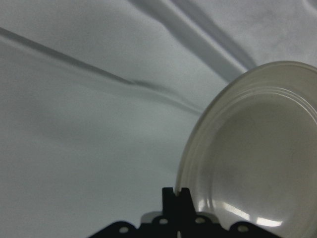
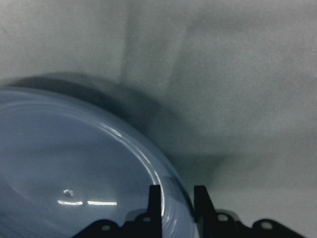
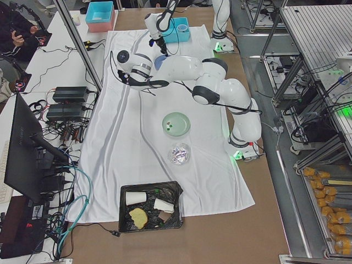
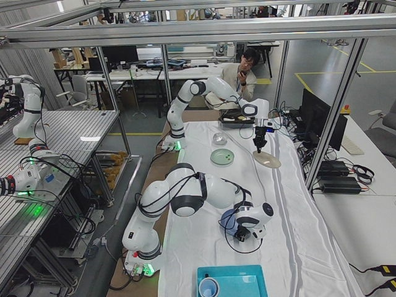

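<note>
A beige plate (image 4: 269, 162) is held tilted over the white cloth by my left gripper (image 4: 260, 148). In the left wrist view its fingers are together at the rim of the beige plate (image 1: 257, 153), apparently pinching it. My right gripper stands open around the rim of a blue plate (image 2: 74, 153), one finger inside and one outside. In the camera left view the blue plate is partly hidden by the left arm, and the beige plate is hidden behind it.
A green plate (image 3: 176, 124) and a clear bowl (image 3: 179, 153) lie mid-cloth. A black tray (image 3: 173, 223) with several items sits at one end, a blue bin (image 3: 184, 34) holding a cup at the other. Cables and a monitor (image 3: 22, 148) border the cloth.
</note>
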